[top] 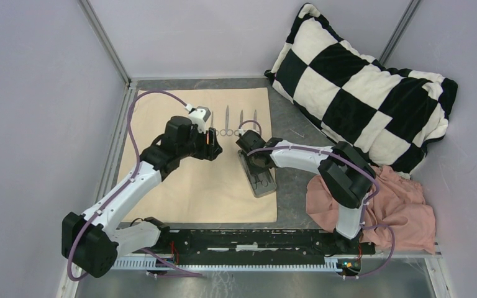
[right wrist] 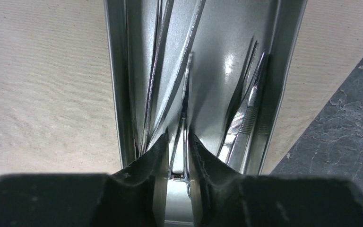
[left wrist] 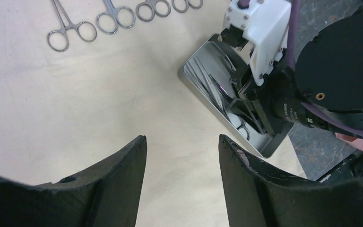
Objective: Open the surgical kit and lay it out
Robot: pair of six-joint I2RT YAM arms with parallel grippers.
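Note:
A metal tray (top: 265, 190) lies on the beige cloth (top: 192, 186), holding tweezers (right wrist: 243, 123), long slim instruments (right wrist: 175, 75) and a slim ringed instrument (right wrist: 185, 94). My right gripper is down over the tray, its fingers partly apart on either side of the middle instrument; whether they touch it is unclear. Several ringed scissor-like instruments (left wrist: 67, 29) lie in a row along the cloth's back. My left gripper is open and empty above the cloth, left of the tray.
A checkered cushion (top: 354, 81) fills the back right, a pink cloth (top: 404, 211) the front right. The cloth's left and front part is clear.

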